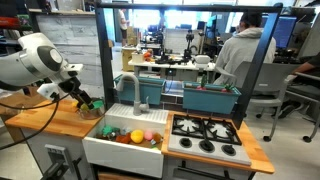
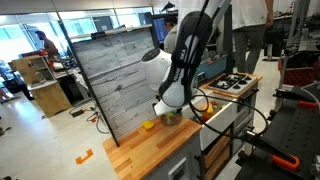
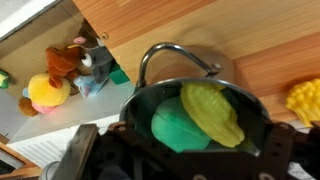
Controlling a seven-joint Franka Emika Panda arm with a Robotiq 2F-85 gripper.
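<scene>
In the wrist view a metal pot with a looped handle stands on the wooden counter. Inside it lie a green round item and a yellow elongated item. Directly over the pot hangs my gripper, open, its dark fingers low in the picture and overlapping the pot's near side. From the front, the gripper is seen down at the pot, partly covering it. Whether the fingers touch the contents cannot be made out.
A white sink holding several toy foods and plush things lies right of the pot. Farther right is a stove. A faucet rises behind the sink. A yellow bumpy item rests on the counter beside the pot.
</scene>
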